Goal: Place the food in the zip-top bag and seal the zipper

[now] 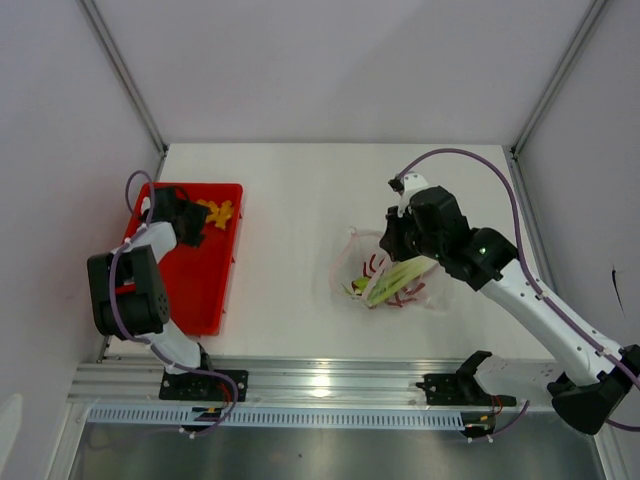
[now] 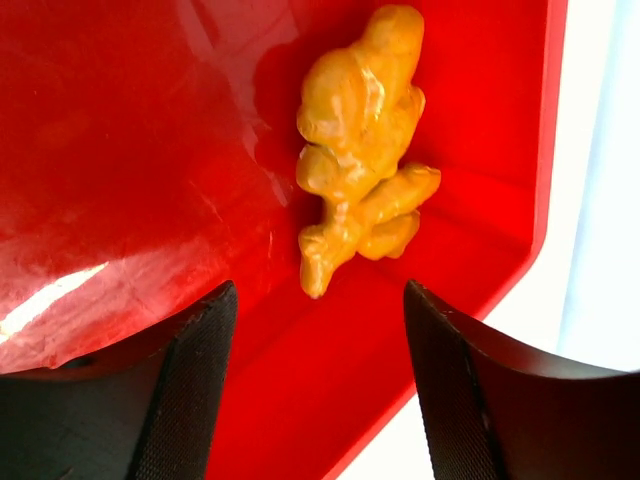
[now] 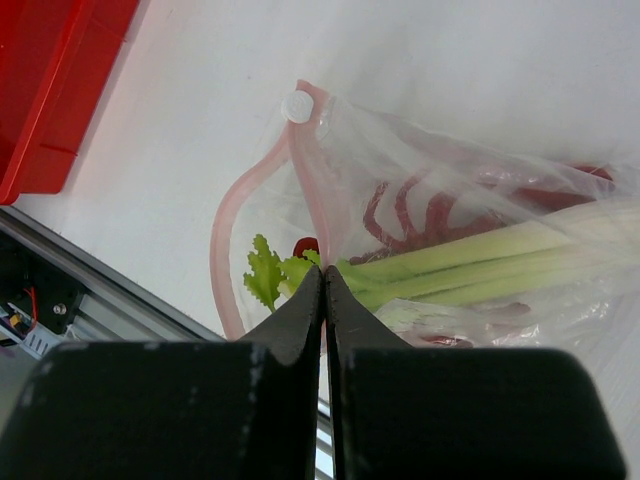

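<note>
A yellow ginger root [image 2: 355,150] lies in the red bin [image 1: 195,300]. Over it, my left gripper is open, with nothing between its fingers. The clear zip bag [image 3: 480,170] with a pink zipper rests on the table, holding celery [image 3: 470,270], leafy green and red pieces. My right gripper is shut at the bag's zipper edge; whether any film is caught between the fingertips is hard to see.
The white table [image 1: 285,200] is clear between bin and bag and along the back. A metal rail runs along the front edge, with walls at both sides and behind.
</note>
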